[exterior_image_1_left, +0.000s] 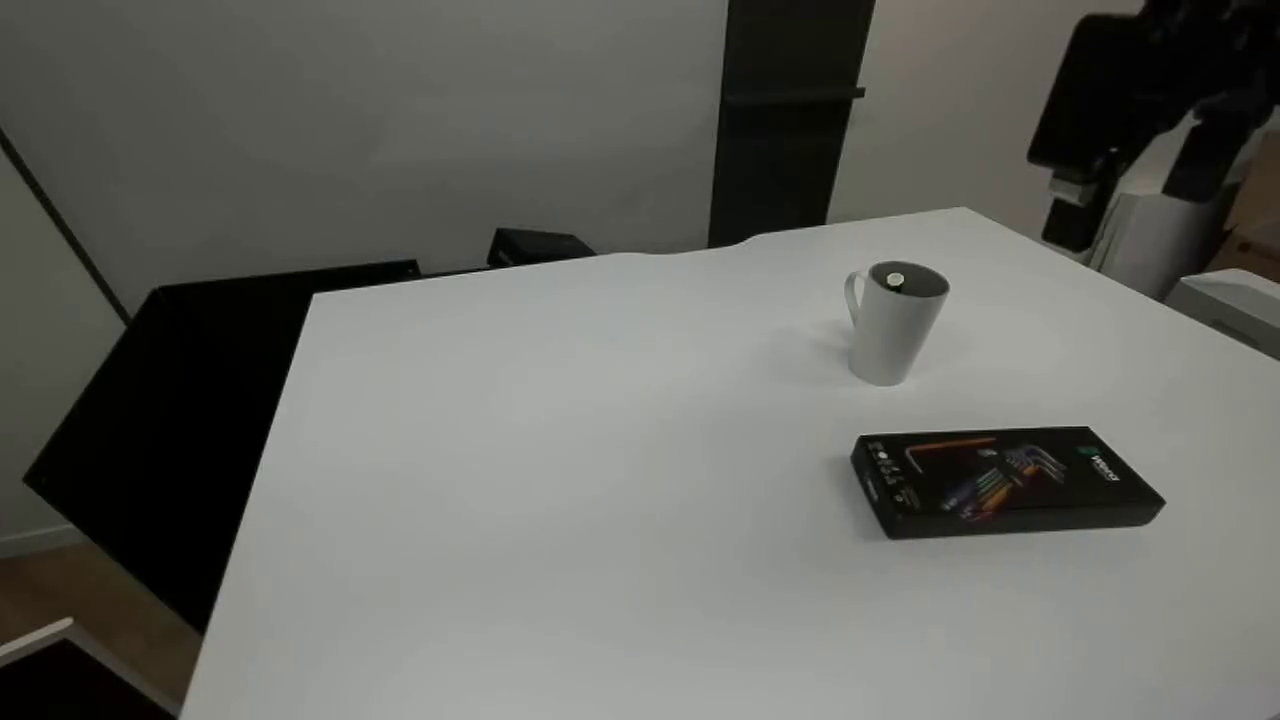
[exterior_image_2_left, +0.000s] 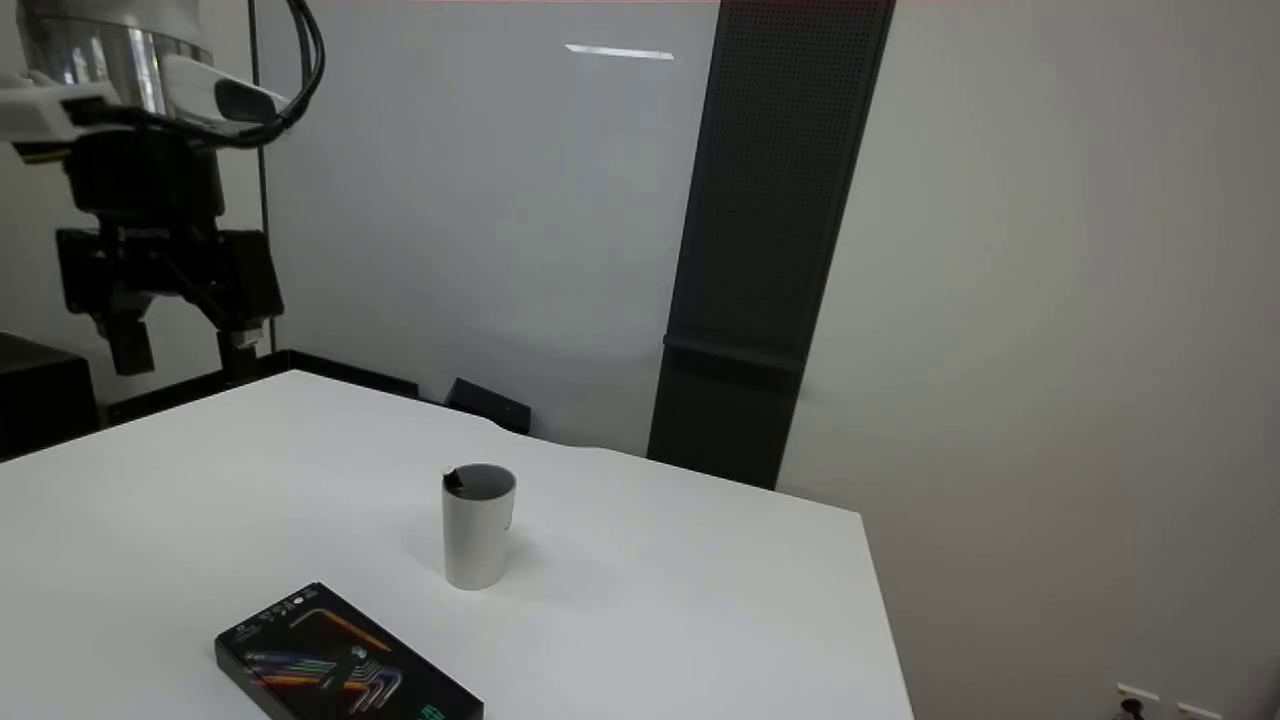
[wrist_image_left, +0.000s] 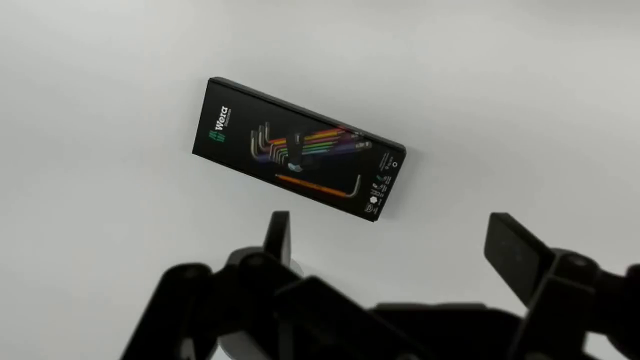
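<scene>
A white mug (exterior_image_1_left: 890, 330) stands upright on the table, its handle to the left in exterior view 1. Something dark with a pale round end (exterior_image_1_left: 895, 281) pokes up inside it. In front of the mug a flat black Wera box (exterior_image_1_left: 1005, 482) lies face up, printed with coloured hex keys; the wrist view shows the whole box (wrist_image_left: 297, 149). My gripper (exterior_image_2_left: 186, 354) hangs high above the table, fingers wide apart and nothing between them. In the wrist view the gripper mostly hides the mug, of which only slivers show beside the left finger.
The white table (exterior_image_1_left: 516, 480) is bare across its left and middle. Beyond its left edge stands a black panel or bin (exterior_image_1_left: 204, 444). A small dark object (exterior_image_1_left: 536, 247) sits behind the far edge, near the wall.
</scene>
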